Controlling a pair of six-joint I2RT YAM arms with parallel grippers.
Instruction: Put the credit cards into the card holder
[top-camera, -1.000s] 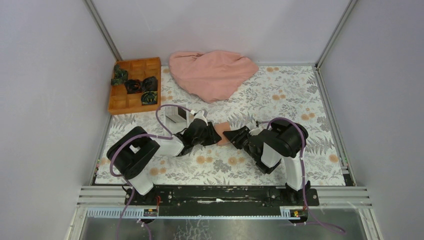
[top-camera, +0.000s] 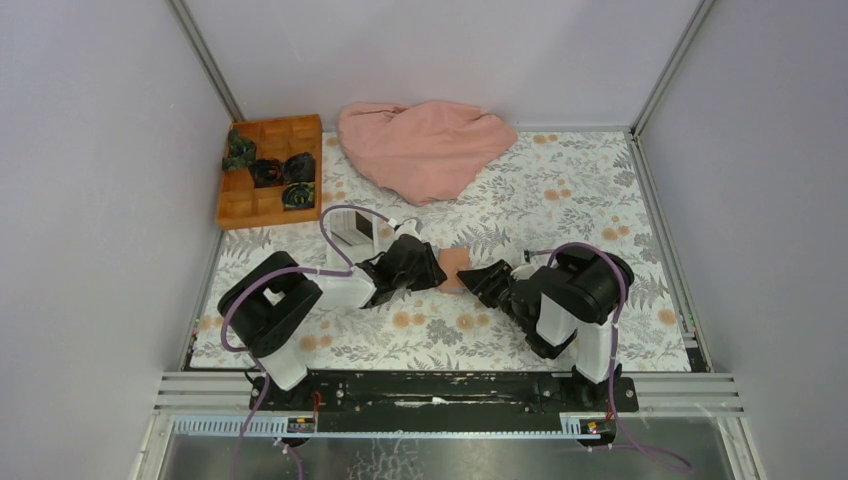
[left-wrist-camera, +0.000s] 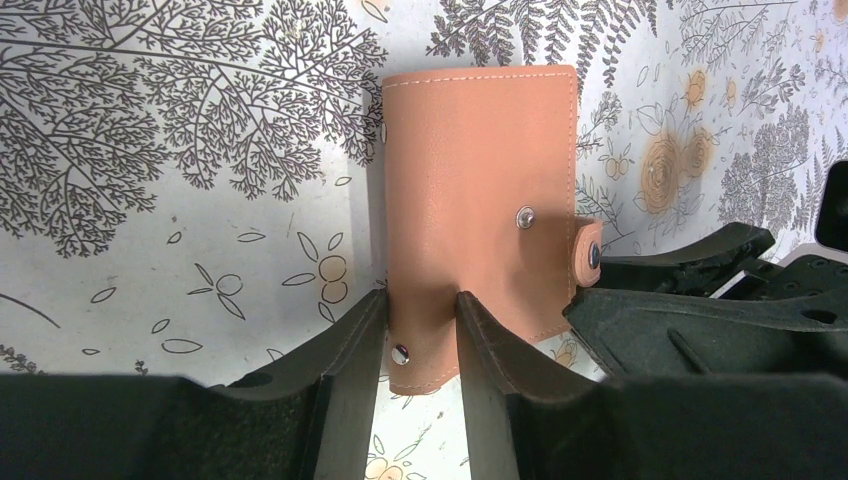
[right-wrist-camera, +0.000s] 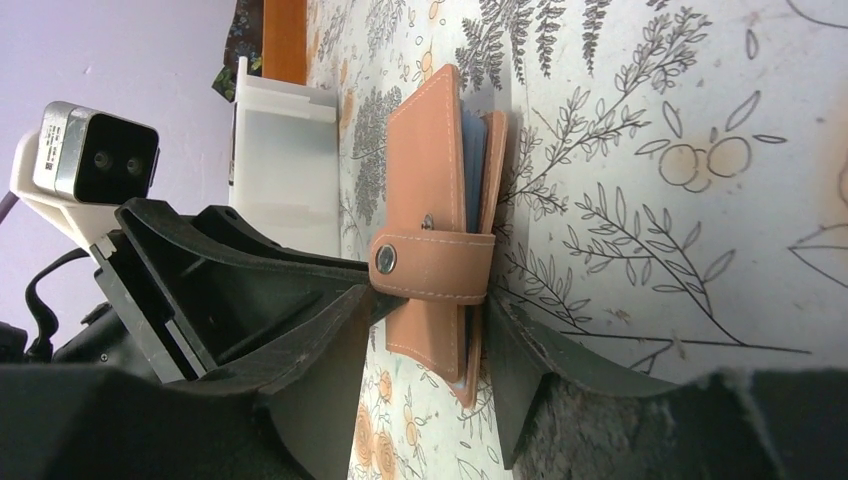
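Note:
The tan leather card holder (top-camera: 455, 258) lies folded on the patterned cloth, between both grippers. In the right wrist view, the edges of greyish-blue cards (right-wrist-camera: 473, 160) show inside the holder. A snap strap (right-wrist-camera: 435, 264) crosses its open side. My left gripper is part closed, its fingertips gripping one end of the holder with tan leather showing in the gap. My right gripper stands open at the strap side, the strap and holder edge between its fingers. Whether the right set of fingers presses on the leather cannot be told.
A white rack (top-camera: 352, 228) stands behind the left arm. An orange divided tray (top-camera: 232, 208) with dark rolled items sits at the back left, and a pink cloth (top-camera: 420, 150) lies at the back. The right side of the table is clear.
The holder has shifted slightly to the right and straightened. Both grippers have moved a little to the right, staying close to it.

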